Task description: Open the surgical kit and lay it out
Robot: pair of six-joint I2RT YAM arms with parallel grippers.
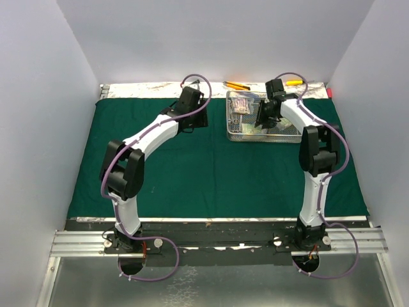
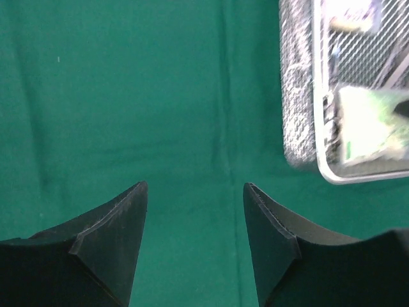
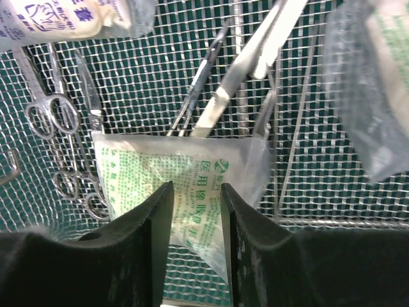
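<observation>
The wire instrument tray lies on the green drape, holding bagged items, scissors, forceps and blades. My right gripper is over the tray at a clear packet with green print, its fingers part open and close together; whether they touch the packet I cannot tell. A second packet and a pink-white packet also lie inside. My left gripper stands open above the drape, left of the tray, with nothing between its fingers.
The green drape is clear in front and on the left. Orange-handled tools and a yellow item lie on the back strip. Grey walls bound both sides and the back.
</observation>
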